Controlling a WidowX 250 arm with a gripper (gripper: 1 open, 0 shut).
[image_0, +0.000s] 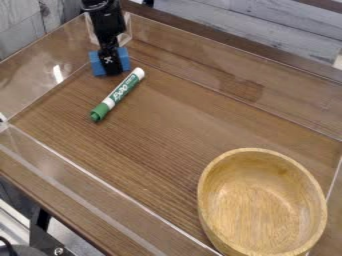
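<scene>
A black gripper reaches down from the top left, over a small blue object near the back left of the wooden table. Its fingers are around or just above that object, which is partly hidden by them. The gripper looks open, though the fingertips are dark and small. A green-and-white cylinder, like a marker or tube, lies diagonally just in front of the blue object, apart from it.
A large pale round wooden bowl stands at the front right. The middle of the wooden table is clear. The table's edge runs along the left.
</scene>
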